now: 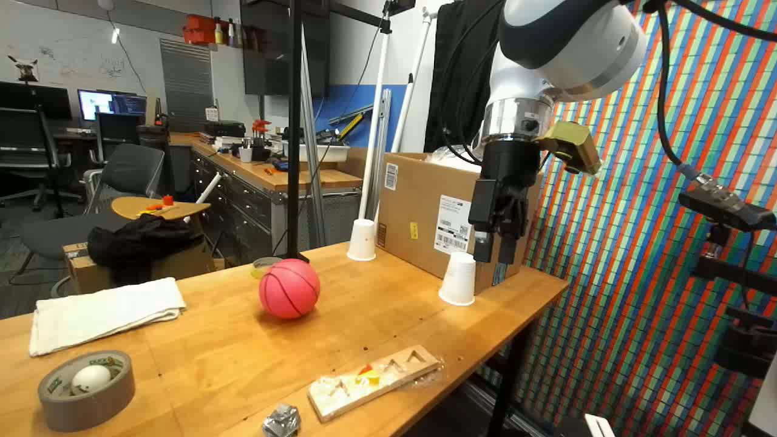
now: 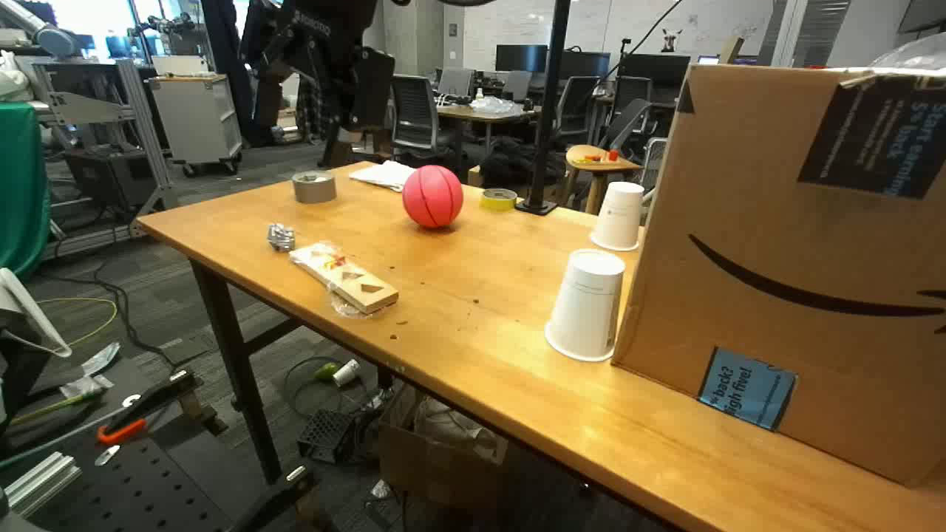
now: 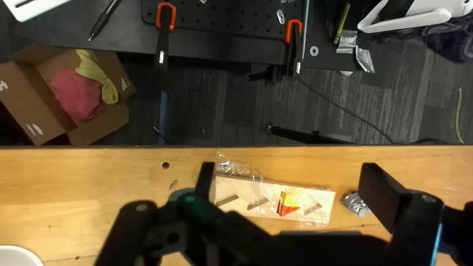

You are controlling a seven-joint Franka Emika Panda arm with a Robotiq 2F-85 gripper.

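In the wrist view my gripper is open, its two dark fingers wide apart with nothing between them. Far below that gap lies a wooden board point(image 3: 244, 195) with triangular slots, partly covered by clear plastic film. A small red and yellow piece point(image 3: 288, 204) sits on the board. Exterior view 1 has the gripper point(image 1: 495, 251) pointing down, well above the table. On the table are a pink ball point(image 1: 289, 289), two upturned white cups point(image 1: 459, 280) point(image 1: 362, 240), a crumpled foil lump point(image 1: 281, 421) and a grey tape roll point(image 1: 58, 405) around a white ball point(image 1: 91, 379).
A large cardboard box point(image 2: 798, 239) stands beside the cups. Folded white cloth point(image 1: 105, 313) lies at the far end, and a yellow tape roll point(image 2: 498, 199) is behind the pink ball. A black post point(image 1: 293, 145) rises from the table's far edge. The table's middle is mostly clear.
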